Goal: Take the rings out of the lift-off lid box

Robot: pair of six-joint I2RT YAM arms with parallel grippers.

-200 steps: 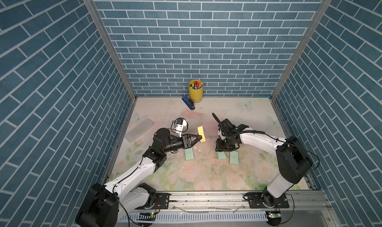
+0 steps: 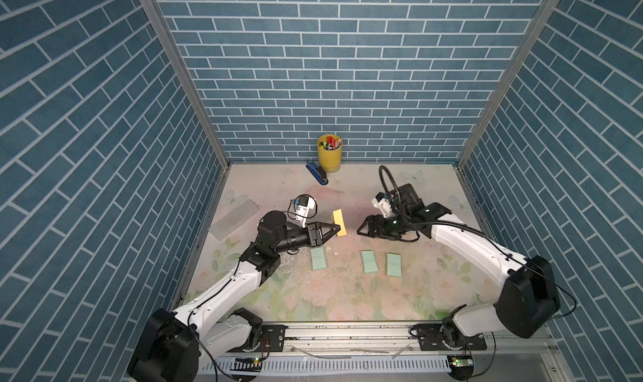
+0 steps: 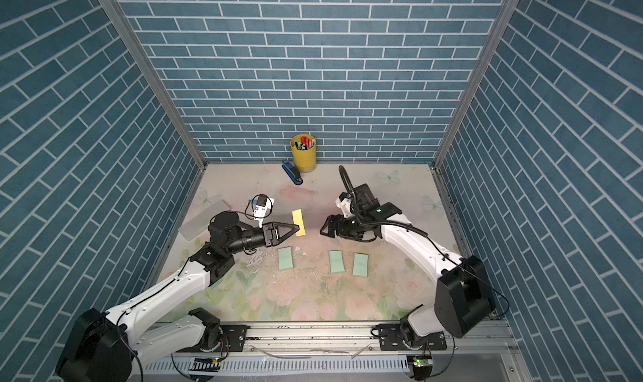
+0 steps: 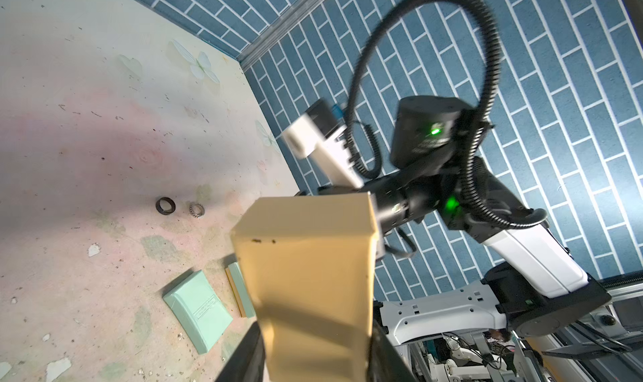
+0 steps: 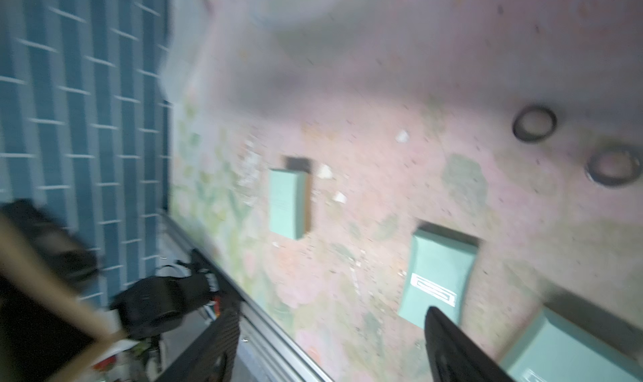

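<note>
A yellow box (image 2: pixel 339 222) is held in my left gripper (image 2: pixel 331 228), filling the lower middle of the left wrist view. My right gripper (image 2: pixel 363 230) is raised just right of it, fingers apart with nothing seen between them. Several mint-green box pieces (image 5: pixel 436 277) lie on the table, one left of centre and two side by side further right. A dark ring (image 4: pixel 165 206) and a patterned metal ring (image 4: pixel 197 210) lie loose on the table, beside each other. The right wrist view is blurred.
A yellow pen cup (image 2: pixel 329 155) and a blue stapler (image 2: pixel 316 172) stand at the back. A clear tray (image 2: pixel 233 219) lies at the left. The back right and front of the table are clear.
My right gripper has risen from over the green pieces on the right to beside the yellow box, uncovering them. My left gripper has risen slightly, still holding the box.
</note>
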